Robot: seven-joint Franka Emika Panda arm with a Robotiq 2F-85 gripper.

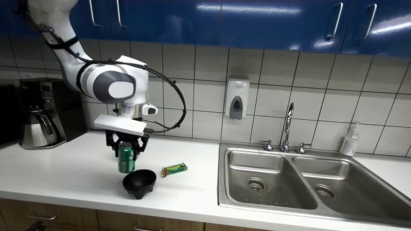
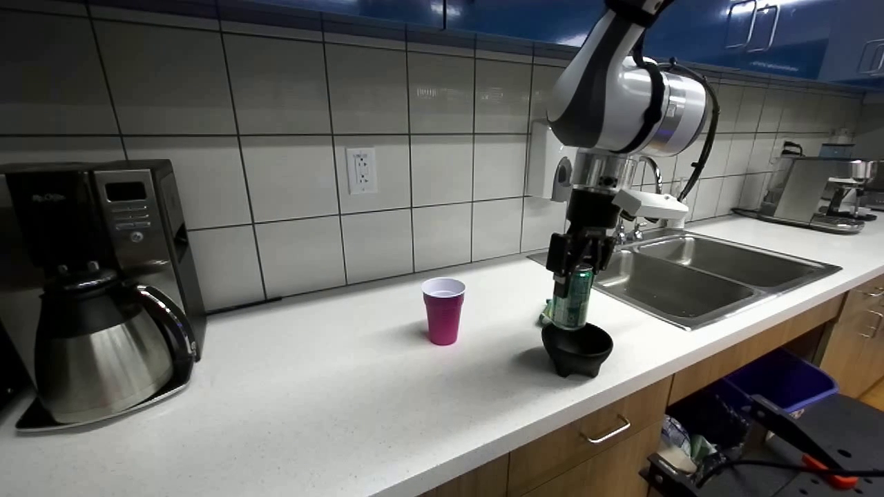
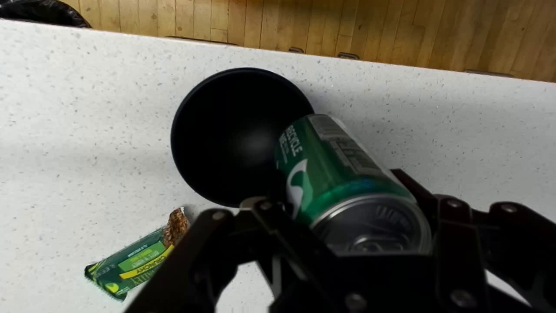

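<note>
A green soda can (image 1: 126,158) stands nearly upright between the fingers of my gripper (image 1: 126,153), which is shut on it around its upper part. Just in front of the can is a black footed bowl (image 1: 139,182), empty inside as the wrist view shows. From above, the can (image 3: 339,172) overlaps the right side of the bowl (image 3: 229,141). In the second exterior view the can (image 2: 572,299) appears behind and above the rim of the bowl (image 2: 577,352); whether they touch I cannot tell.
An opened green snack bar (image 1: 174,169) lies to the right of the bowl. A magenta cup (image 2: 443,313) stands further left in the second exterior view. The coffee maker (image 1: 46,111) occupies the left end, the sink (image 1: 269,177) the right. Counter space between bar and sink is clear.
</note>
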